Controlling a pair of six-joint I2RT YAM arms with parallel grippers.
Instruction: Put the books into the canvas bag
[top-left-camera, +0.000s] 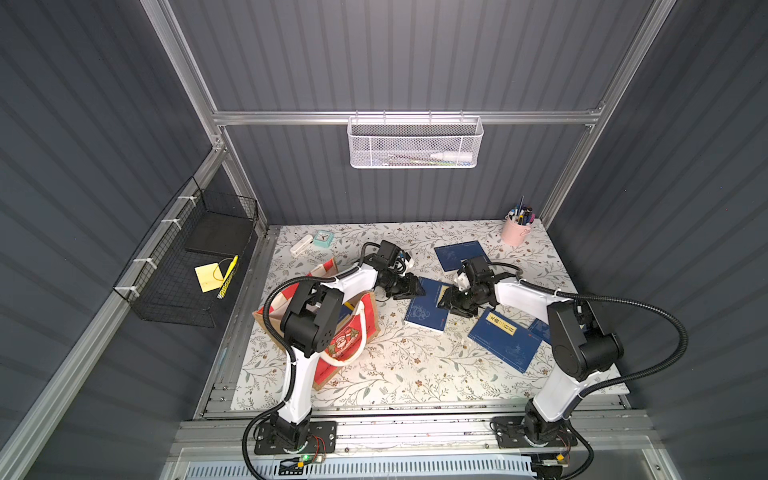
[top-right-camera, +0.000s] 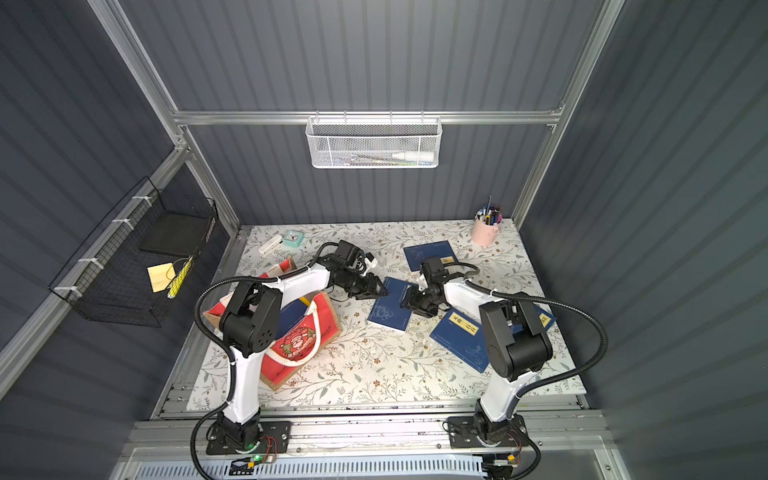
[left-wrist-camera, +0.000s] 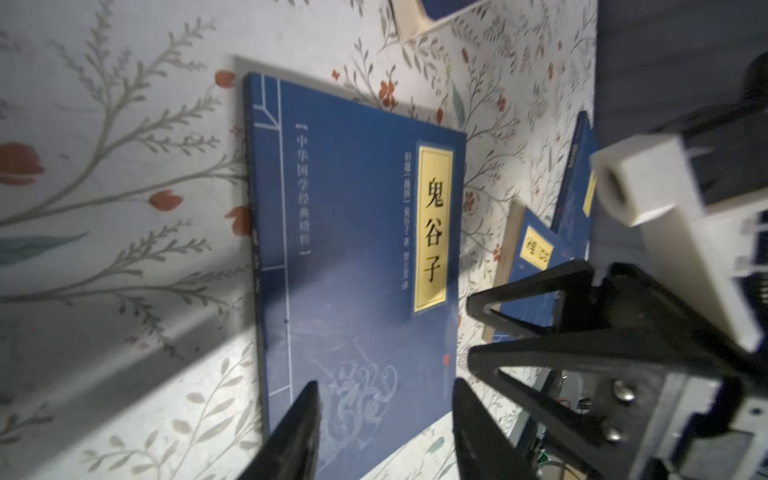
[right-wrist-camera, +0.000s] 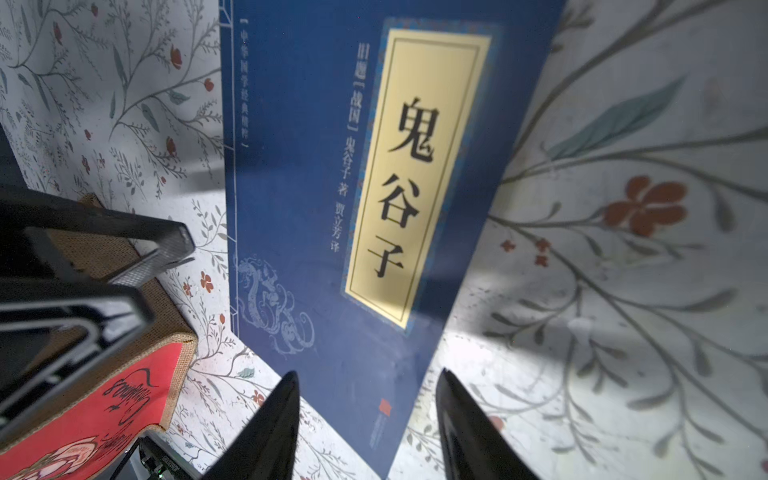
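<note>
A blue book (top-left-camera: 429, 308) with a yellow title label lies flat on the table's middle. My left gripper stands open at its left side, fingers apart. On the opposite side my right gripper also has its fingers parted, over the book's labelled edge. Whether any fingertip touches the cover, I cannot tell. The red canvas bag (top-right-camera: 297, 342) with white handles leans at the left, partly behind my left arm, and a blue book (top-right-camera: 291, 318) shows inside it. Other blue books lie at the back (top-left-camera: 457, 254) and front right (top-left-camera: 505, 345).
Another blue book (top-left-camera: 541, 329) is partly covered by my right arm. A pink pen cup (top-left-camera: 515, 233) stands at the back right; a small teal clock (top-left-camera: 323, 238) sits at the back left. The front middle of the table is clear.
</note>
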